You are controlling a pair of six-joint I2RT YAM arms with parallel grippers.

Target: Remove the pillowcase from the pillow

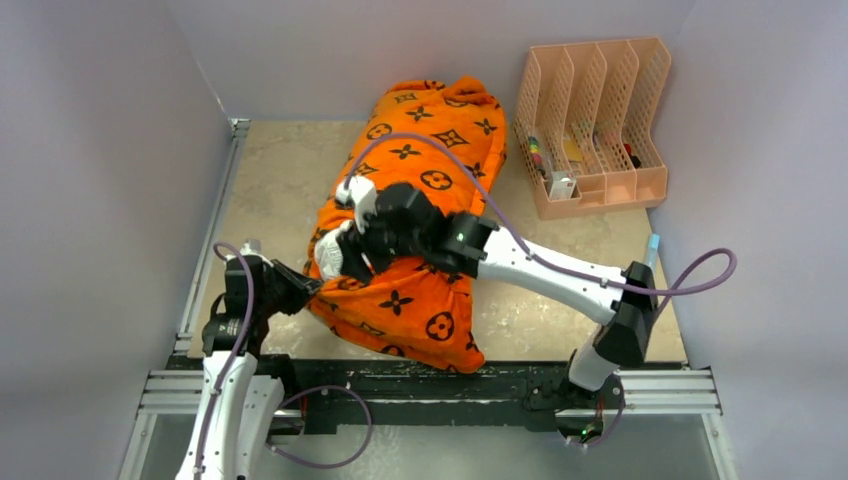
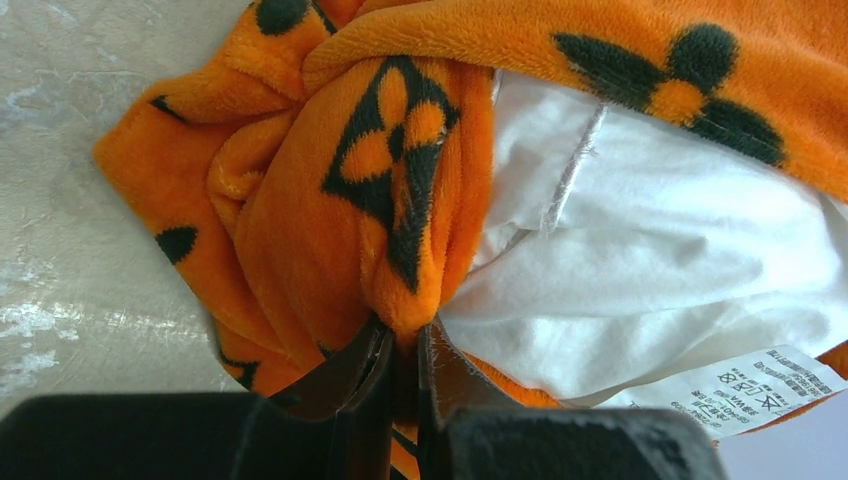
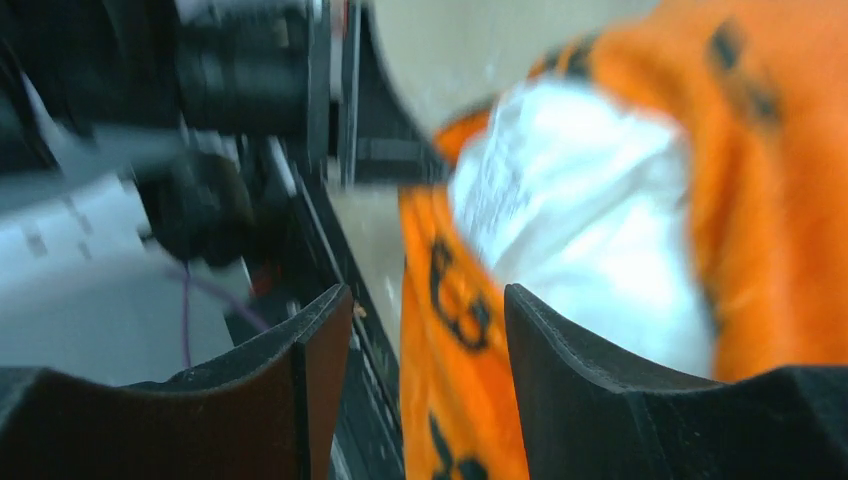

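Observation:
The orange patterned pillowcase (image 1: 420, 320) lies across the table, its opening showing the white pillow (image 2: 640, 250) with a care label (image 2: 735, 390). At the near-left corner of the opening, my left gripper is shut on a bunched fold of orange pillowcase. My right gripper hovers over the white pillow and the orange cloth beside the left one, fingers apart with nothing seen held between them; its arm hides part of the pillow in the top view, and its wrist view is blurred.
A pink rack (image 1: 610, 190) with small items stands at the back right. A light blue item (image 1: 652, 247) lies at the right edge. Bare table (image 1: 270, 170) shows at the left and right, with walls around.

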